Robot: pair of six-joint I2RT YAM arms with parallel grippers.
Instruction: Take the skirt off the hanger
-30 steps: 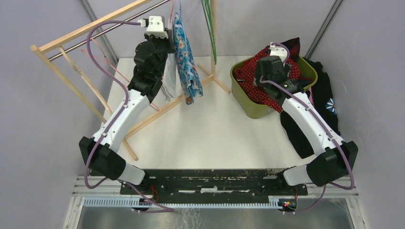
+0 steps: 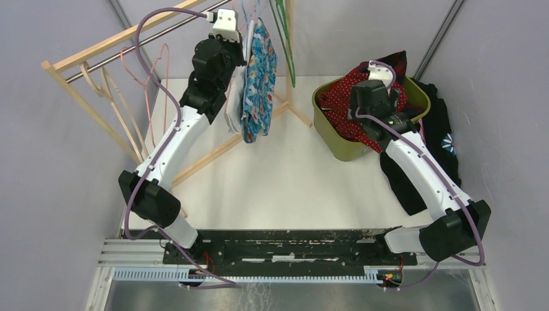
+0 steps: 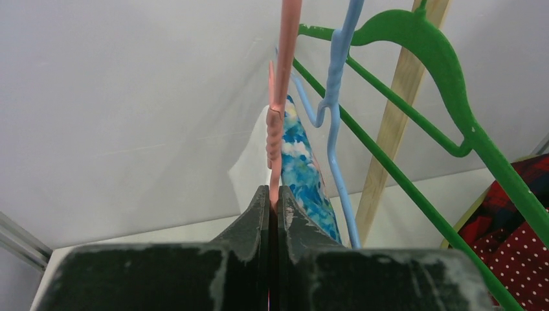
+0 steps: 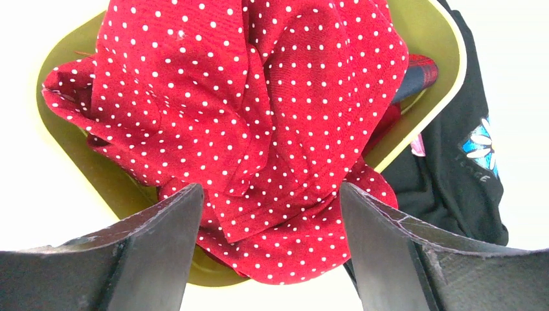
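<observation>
My left gripper is shut on a pink hanger [image 3: 275, 139], just below its twisted part in the left wrist view. Beside it, a blue floral garment [image 2: 260, 81] hangs from the rack next to a white cloth [image 2: 235, 100]; their attachment to the hangers is hidden by the gripper from above. In the right wrist view my right gripper is open over a red cloth with white dots [image 4: 304, 97], which lies bunched in a green basket [image 4: 447, 71].
A wooden rack [image 2: 100, 48] with a metal rod spans the left side. Green hangers [image 3: 421, 39] and a blue hanger [image 3: 335, 84] hang by the left gripper. Black clothing [image 2: 440, 129] lies right of the basket. The white table [image 2: 304, 188] is clear in the middle.
My left gripper has moved slightly right and up toward the rod. The floral garment and white cloth have moved right at the top. Pink hangers on the left swing. The right arm has barely shifted.
</observation>
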